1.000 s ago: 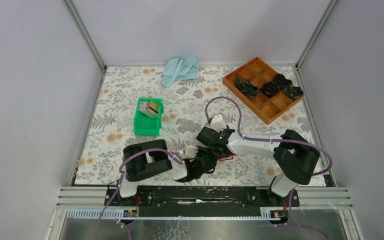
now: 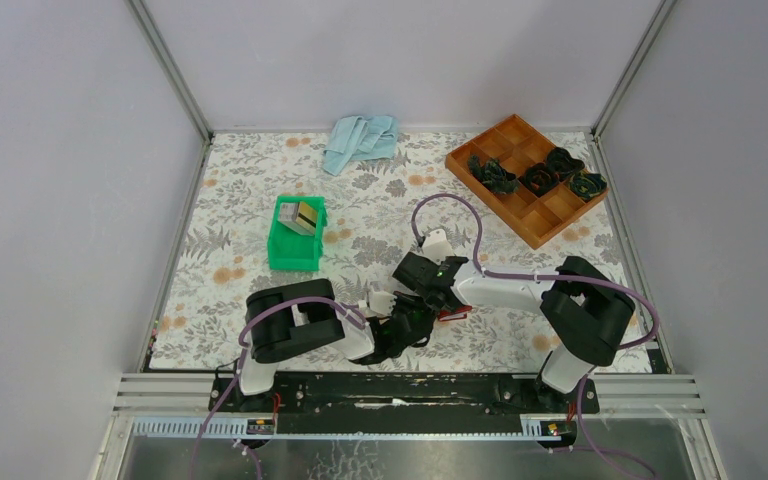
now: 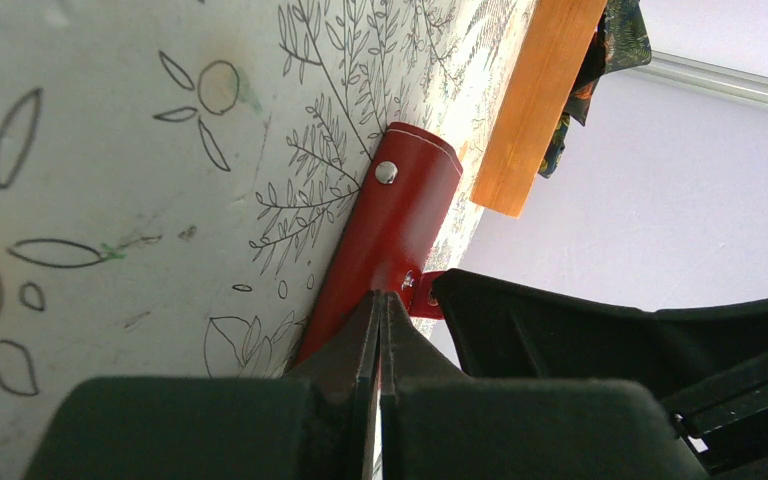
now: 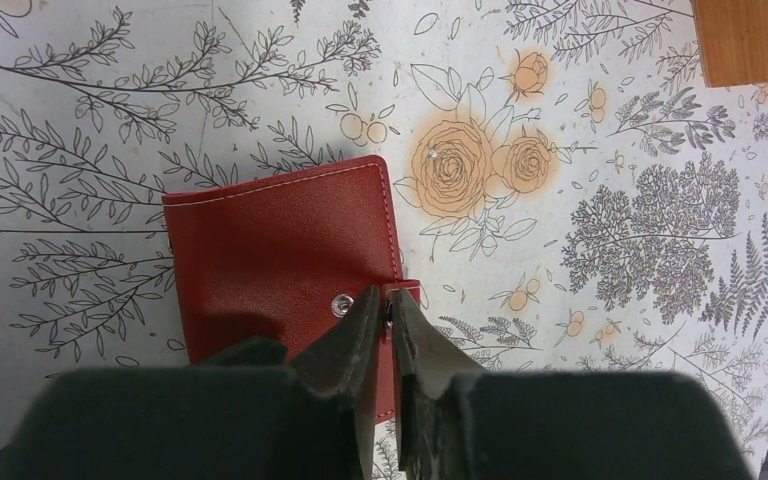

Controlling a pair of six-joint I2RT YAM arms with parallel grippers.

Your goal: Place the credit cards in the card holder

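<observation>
A red leather card holder (image 4: 270, 250) with white stitching and a snap lies on the patterned table, mostly hidden under both arms in the top view. My right gripper is over its right edge at the small strap, fingertips close together; whether the strap is between them is unclear. My left gripper is shut at the holder's rolled red side (image 3: 400, 200), with the right gripper's dark body just beside it. No card can be made out in the holder.
A green bin (image 2: 295, 258) with boxed items stands at left. A wooden compartment tray (image 2: 520, 215) with dark rolled items is at back right, a blue cloth (image 2: 360, 140) at the back. The table's back left is clear.
The right arm's elbow has shifted very slightly; otherwise nothing visibly differs in the top view.
</observation>
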